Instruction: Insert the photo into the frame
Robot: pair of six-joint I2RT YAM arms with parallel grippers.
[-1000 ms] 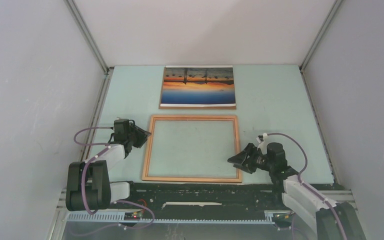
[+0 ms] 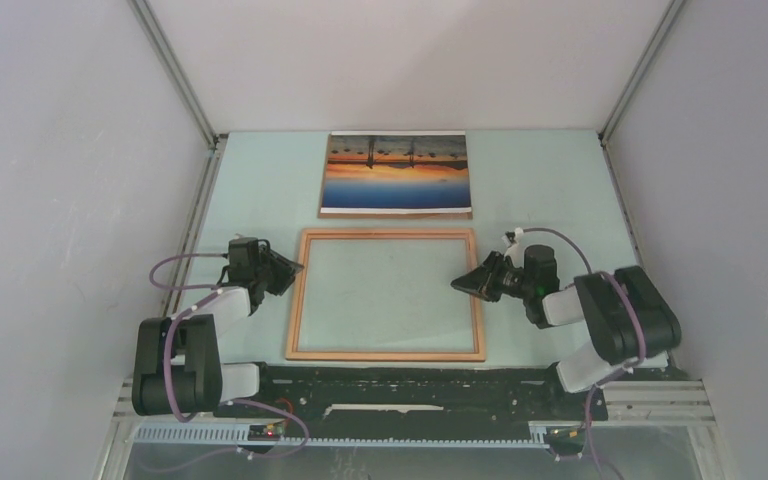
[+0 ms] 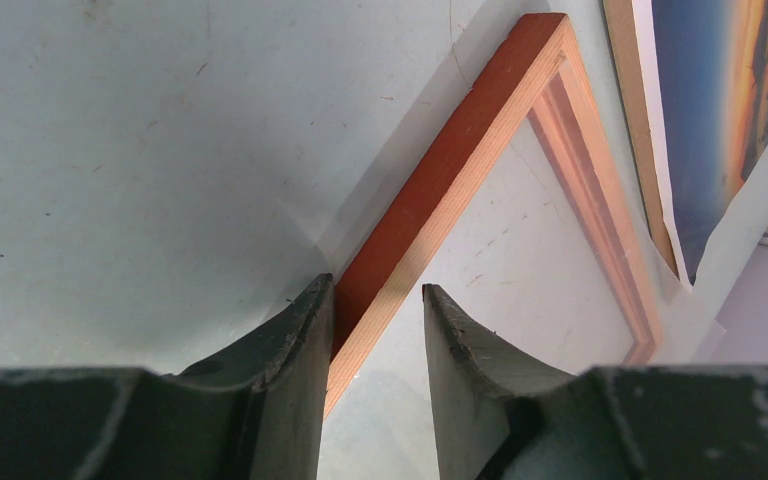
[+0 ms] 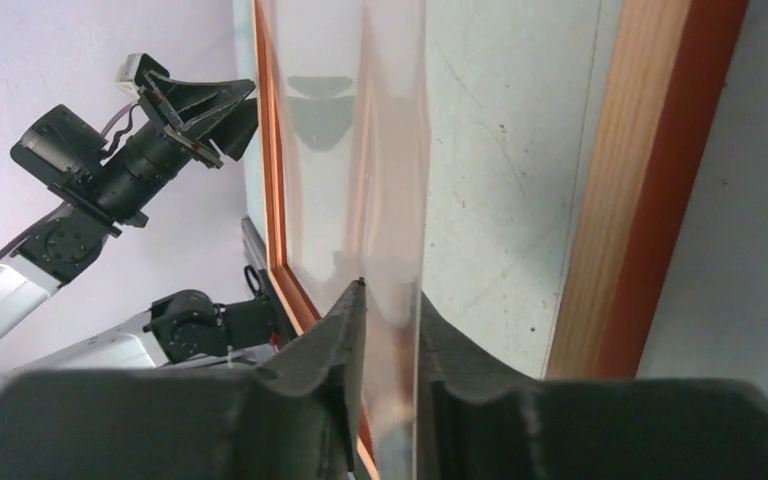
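An empty wooden frame (image 2: 386, 356) lies flat at the table's centre. Its left side bar runs between the fingers of my left gripper, which is shut on it, one finger outside and one inside. Over the frame's right side reaches my right gripper (image 2: 468, 290). In the right wrist view, a clear sheet (image 4: 397, 170) seems to stand with its edge between that gripper's part-open fingers (image 4: 338, 335); whether they grip it cannot be told. Behind the frame lies the photo (image 2: 396, 185), a sunset picture over blue.
A brown board (image 2: 400, 215) shows under the photo's front edge. Table space is free to the right (image 2: 550, 180) and left of the photo. White walls close in the sides and back.
The right arm has swung, its elbow moving up in the top view, and its gripper has shifted toward the back along the frame's right side. My left gripper stays in place.
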